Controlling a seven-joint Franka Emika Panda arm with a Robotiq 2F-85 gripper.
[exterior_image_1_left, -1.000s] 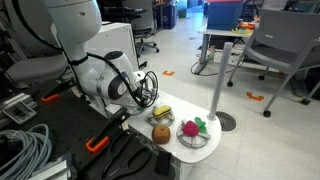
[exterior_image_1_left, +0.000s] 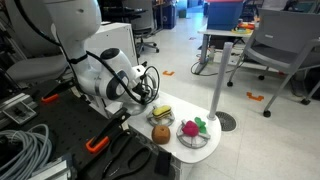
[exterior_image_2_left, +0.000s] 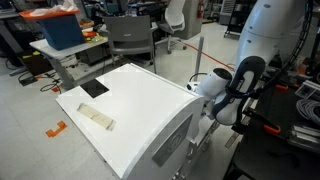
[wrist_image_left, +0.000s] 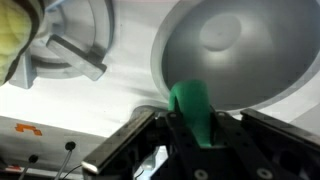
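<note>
In the wrist view, a green object (wrist_image_left: 190, 98) stands between the fingers of my gripper, which is shut on it. The object's far end reaches over the near rim of a round grey bowl (wrist_image_left: 240, 50). Inside, the bowl looks empty apart from a bright reflection. From outside, the arm hides most of the gripper and the held object.
On the white table (exterior_image_1_left: 190, 152) are a yellow item (exterior_image_1_left: 162, 113) on a grey plate, a brown round object (exterior_image_1_left: 161, 134), and a plate (exterior_image_1_left: 193, 134) bearing a red item (exterior_image_1_left: 190, 129) and a green one (exterior_image_1_left: 201, 125). A pale post (exterior_image_1_left: 221, 75) rises behind.
Over the last second the arm has shifted slightly near the table's left side.
</note>
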